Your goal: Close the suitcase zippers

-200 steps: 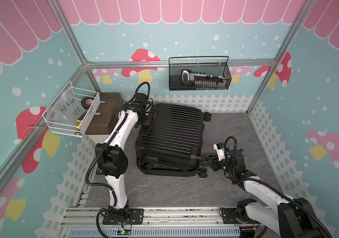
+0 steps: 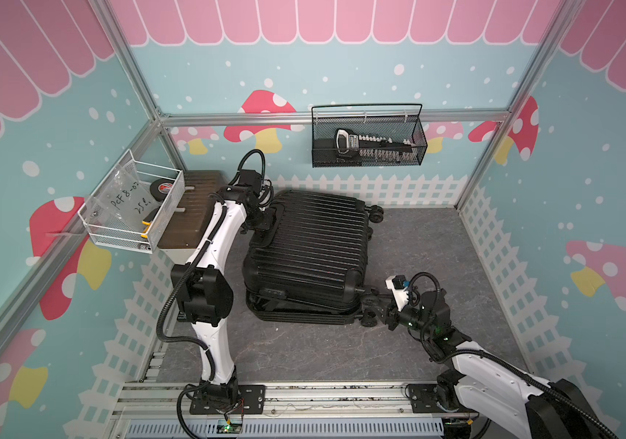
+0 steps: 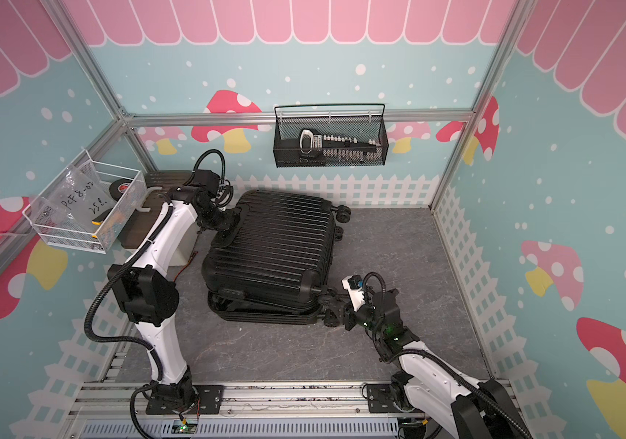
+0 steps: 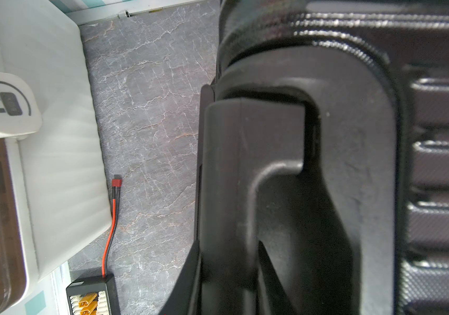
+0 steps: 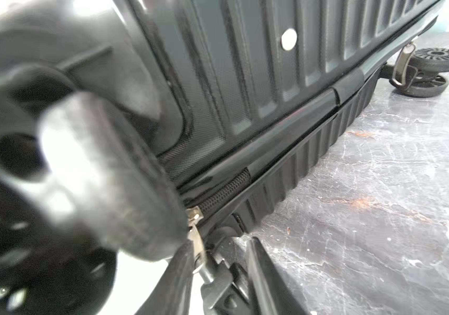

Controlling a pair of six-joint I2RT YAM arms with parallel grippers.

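Note:
The black suitcase point(image 2: 309, 241) lies flat, its rim gaping along the near side. My left gripper is shut on the suitcase's carry handle point(image 4: 229, 147) at its left side. In the right wrist view, my right gripper is part open at the near-right corner, below a blurred wheel point(image 5: 109, 173). A metal zipper pull point(image 5: 197, 244) sits between or just behind its fingertips; contact is unclear. A zipper track point(image 5: 224, 191) runs along the rim from there, and another metal pull point(image 5: 403, 65) hangs by the far wheel point(image 5: 434, 58).
A brown-lidded box point(image 2: 188, 230) stands close left of the suitcase, with a red cable point(image 4: 109, 236) on the floor beside it. Wire baskets point(image 2: 368, 146) hang on the walls. Bare floor point(image 2: 437, 234) lies to the right and in front.
Over the last second the suitcase and left arm shifted slightly left. My right gripper moved left and toward the front, rising slightly, to the suitcase's corner.

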